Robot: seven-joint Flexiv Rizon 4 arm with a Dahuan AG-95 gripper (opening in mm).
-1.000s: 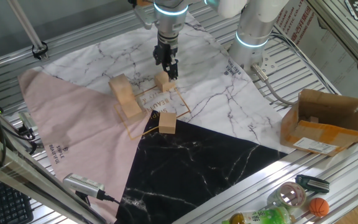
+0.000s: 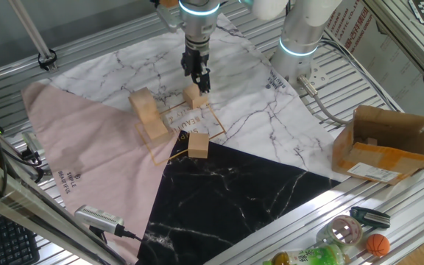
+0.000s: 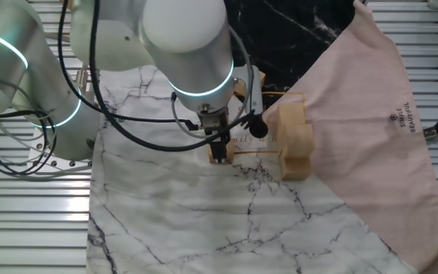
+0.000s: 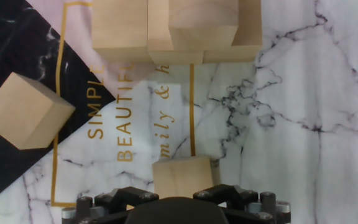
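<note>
A plain wooden block [image 2: 193,96] lies on the white marbled cloth, close under my gripper [image 2: 202,89]. From the wrist, the top of that block [image 4: 183,176] shows between and just ahead of the spread fingers [image 4: 126,196]; its near part is hidden by the gripper body. The gripper stands open, and contact with the block cannot be made out. Another wooden block [image 4: 28,112] sits apart, mostly on the black cloth area. A group of wooden blocks [image 3: 295,142] stands to one side, one block [image 4: 204,23] resting on top of others.
An open cardboard box [image 2: 377,147] stands near the robot base, with something inside. Tape, an orange ball [image 2: 377,244] and a green bottle [image 2: 315,256] lie at the table edge. A small camera [image 2: 99,218] stands by the pink cloth. Much of the white cloth is clear.
The gripper has shifted only slightly above the same block. The blocks have not visibly moved.
</note>
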